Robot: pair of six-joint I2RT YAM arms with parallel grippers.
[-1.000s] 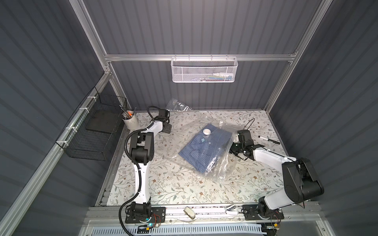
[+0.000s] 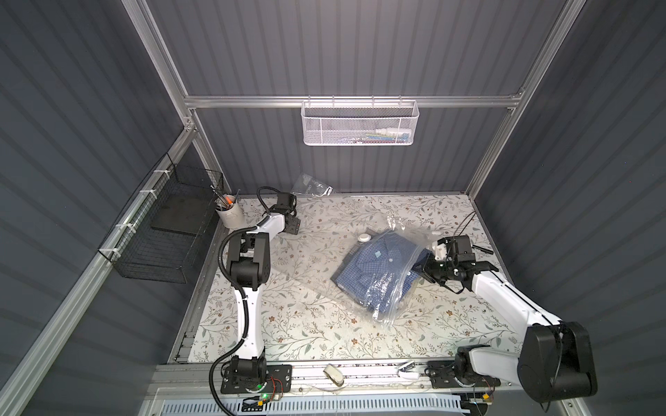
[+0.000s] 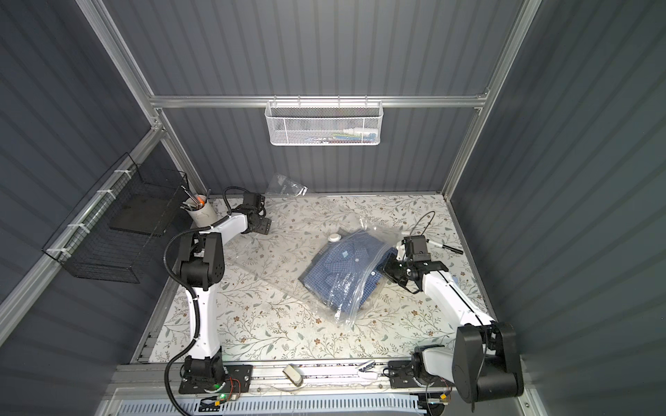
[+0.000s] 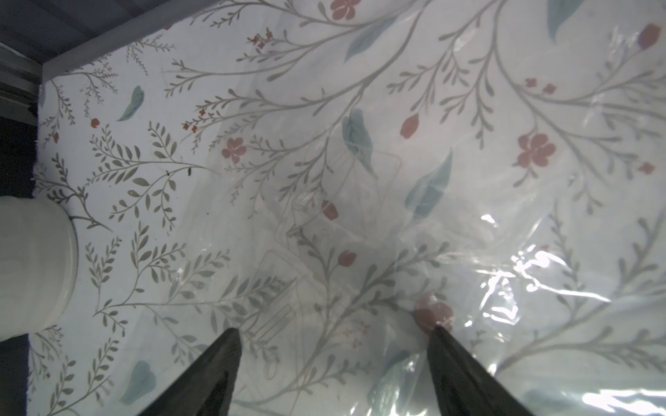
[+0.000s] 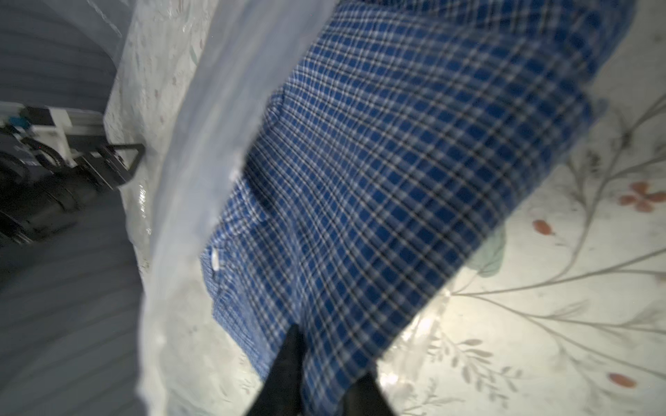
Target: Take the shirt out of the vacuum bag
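Observation:
The blue checked shirt (image 2: pixel 378 267) lies partly inside the clear vacuum bag (image 2: pixel 402 301), right of the table's middle. A corner of the shirt (image 5: pixel 416 152) sticks out of the bag's mouth on the right. My right gripper is shut on that corner, the cloth running between its blurred fingers. At the back left, my left gripper stands open over the bag's flat, clear end, its dark fingers (image 4: pixel 208 374) wide apart. Whether the plastic there touches the fingers, I cannot tell. A white round valve (image 2: pixel 364 237) shows on the bag.
A pen cup (image 2: pixel 232 213) stands at the back left beside a black wire basket (image 2: pixel 173 222). Near the right edge lies a black-and-white marker (image 2: pixel 482 249). Clear plastic (image 2: pixel 312 185) rests against the back edge. The front of the table is free.
My right gripper has moved right. The shirt has shifted right, its corner now outside the bag. The left arm has barely moved.

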